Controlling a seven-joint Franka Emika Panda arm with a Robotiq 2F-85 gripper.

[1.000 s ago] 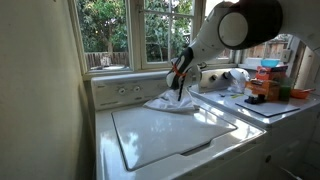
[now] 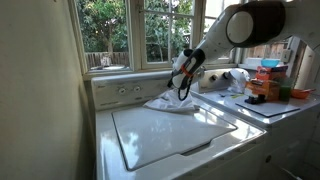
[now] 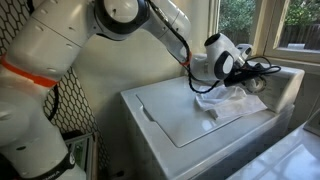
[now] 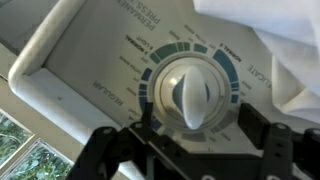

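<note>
A round white dial (image 4: 193,92) with a raised grip bar fills the middle of the wrist view, ringed by a printed blue and grey scale. My gripper has one finger on each side of the dial's lower edge, and its fingers are closed about the dial's width. Where the pads meet the dial is hard to see. In the exterior views the gripper (image 3: 250,72) is at the control panel (image 2: 120,92) at the back of the white washing machine (image 2: 165,135). A white cloth (image 2: 172,102) lies crumpled on the top below it.
Part of the cloth (image 4: 295,60) reaches close to the dial on the right. Coloured boxes (image 2: 265,80) stand on the neighbouring appliance. Windows (image 2: 105,35) rise behind the panel. The machine's lid is mostly clear.
The gripper and wrist have tilted or shifted slightly at the panel. The cloth and the other objects look the same.
</note>
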